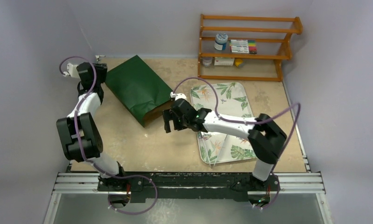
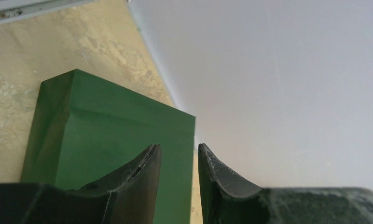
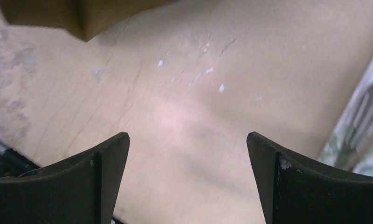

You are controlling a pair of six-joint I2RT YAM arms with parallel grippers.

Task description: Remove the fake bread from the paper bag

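Note:
The green paper bag (image 1: 135, 86) lies on its side at the centre left, its brown open end toward the front right. No bread is visible. My left gripper (image 1: 100, 70) hangs over the bag's back left, with a small gap between its fingertips and nothing held; the bag's closed end fills the lower left wrist view (image 2: 112, 135). My right gripper (image 1: 169, 121) stands open just right of the bag's mouth, nothing between its fingers; the bag's brown edge (image 3: 81, 16) shows at the top of the right wrist view.
A leaf-patterned tray (image 1: 235, 149) holding metal utensils lies at the right, partly under my right arm. A wooden rack (image 1: 240, 77) with jars and markers stands behind it. Bare tabletop is free in front of the bag.

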